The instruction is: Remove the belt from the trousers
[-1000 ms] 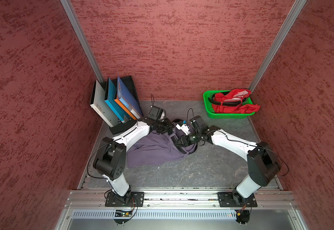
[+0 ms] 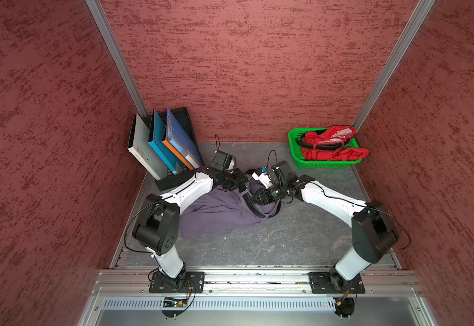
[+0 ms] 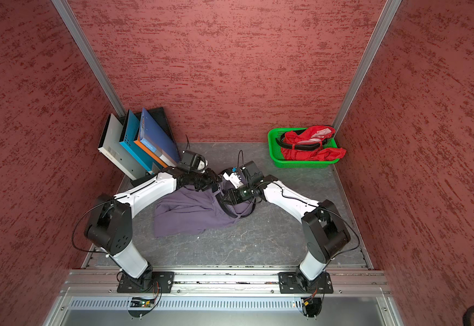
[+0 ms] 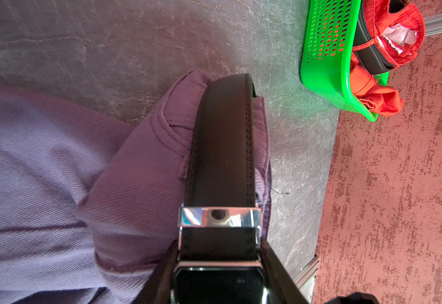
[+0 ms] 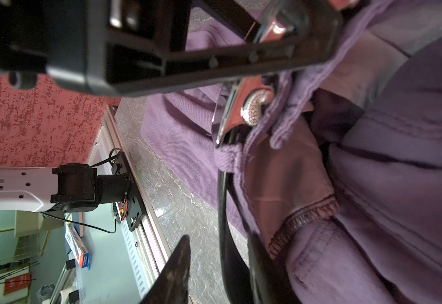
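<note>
Purple trousers (image 2: 218,212) lie spread on the table, the dark brown belt (image 4: 223,141) threaded round their waistband. My left gripper is shut on the belt's silver buckle (image 4: 220,216), a finger at either side of it. In the right wrist view the belt strap (image 5: 224,207) passes through a purple loop (image 5: 228,157) and runs down between the fingers of my right gripper. Those fingers stand part open, with bare table visible beside the strap; the strap lies close to the right-hand finger (image 5: 261,266). Where it continues below is cut off.
A green basket (image 2: 296,154) with red trousers (image 2: 337,154) stands at the back right. Several binders (image 2: 181,138) lean in a rack at the back left. Grey table (image 2: 313,228) is clear at the front right.
My right gripper has shifted slightly up and to the right in the top left view. The left arm and the trousers look nearly still.
</note>
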